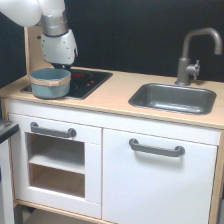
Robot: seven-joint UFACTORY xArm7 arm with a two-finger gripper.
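A blue-grey pot [50,84] sits upright at the left front of the toy kitchen's counter, partly over the black stovetop [88,82]. The white robot arm [58,47] reaches down from the top left. Its gripper [63,67] is at the pot's far rim, with the dark fingertips small and partly hidden by the pot. Whether the fingers are apart or closed on the rim is not clear.
A metal sink [172,98] with a tall faucet [188,60] is on the right. Bare wooden counter [118,92] lies between sink and stovetop. Below are an oven door with a grey handle [53,131] and a white cupboard door [155,185].
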